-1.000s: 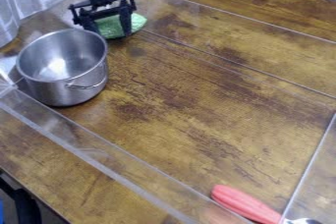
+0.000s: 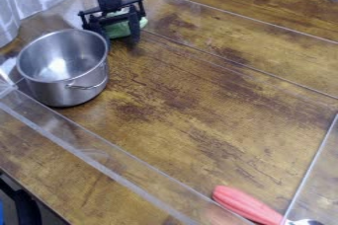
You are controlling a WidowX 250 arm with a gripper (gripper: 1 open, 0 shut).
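Note:
My black gripper (image 2: pixel 114 20) is at the upper left, low over a green object (image 2: pixel 126 29) on the wooden table (image 2: pixel 218 91), just behind a steel pot (image 2: pixel 63 69). The gripper covers much of the green object, and I cannot tell whether its fingers are open or shut on it.
A red-handled utensil (image 2: pixel 251 206) lies at the bottom right. A pale, wrinkled backdrop (image 2: pixel 27 2) lines the left edge. The middle and right of the table are otherwise clear.
Since a second ago, my gripper has moved down a little over the green object, covering more of it. The pot and red-handled utensil have not moved.

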